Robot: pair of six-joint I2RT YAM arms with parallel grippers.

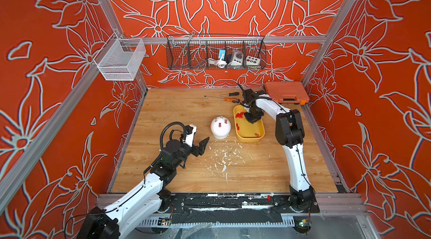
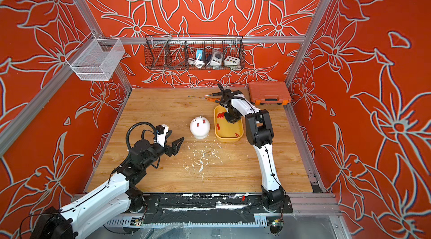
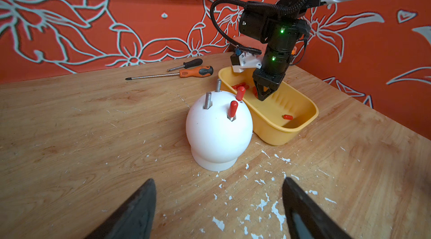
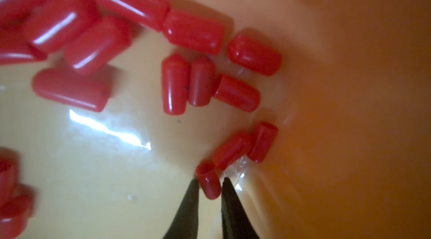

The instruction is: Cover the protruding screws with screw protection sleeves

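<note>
A white dome (image 3: 219, 133) carries upright screws; two wear red sleeves (image 3: 233, 109), while bare metal screws (image 3: 207, 100) show beside them. Loose red sleeves lie in the yellow tray (image 1: 249, 136). My right gripper is down in the tray, its fingertips either side of a small red sleeve (image 4: 207, 178), part open; whether it grips is unclear. My left gripper stands open over the wood at the lower left of the dome in the top views, nothing between its fingers.
Two screwdrivers (image 3: 196, 71) and an orange case (image 1: 285, 88) lie at the back. Wire baskets (image 1: 215, 54) hang on the walls. The table's left half and front are largely clear, with white flakes in front of the dome.
</note>
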